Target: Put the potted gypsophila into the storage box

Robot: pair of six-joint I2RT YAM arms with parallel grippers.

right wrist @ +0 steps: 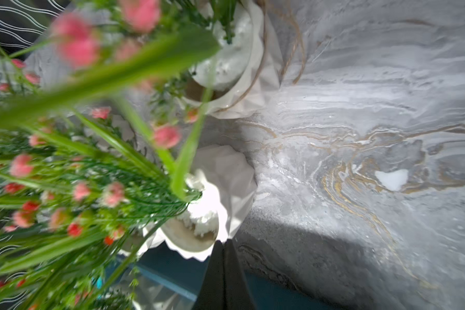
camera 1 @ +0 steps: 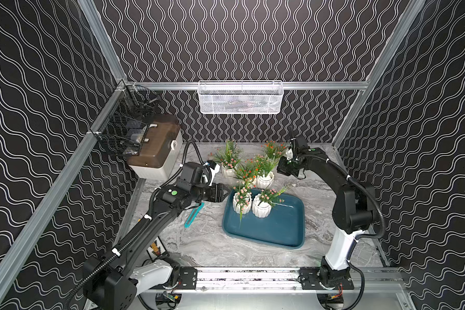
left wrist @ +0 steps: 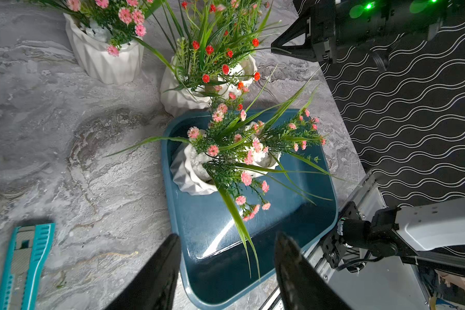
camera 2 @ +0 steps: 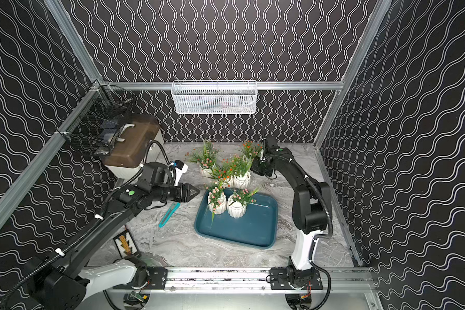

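Note:
Two pots of pink-flowered plants (left wrist: 196,170) (camera 1: 261,206) stand in the blue tray (camera 1: 263,232); several more white pots with red and pink flowers, including a back pot (camera 1: 264,179), stand behind it. My left gripper is open at the tray's left edge, nothing between its fingers, above the table. My right gripper is shut and empty, beside the back plants at the right; in the right wrist view a pot lies just beyond its tips.
A brown-lidded box (camera 1: 149,155) sits at the back left under a black wire basket. A white mesh basket (camera 1: 240,100) hangs on the back wall. A teal cutter (camera 1: 193,214) lies left of the tray. The table is clear on the right.

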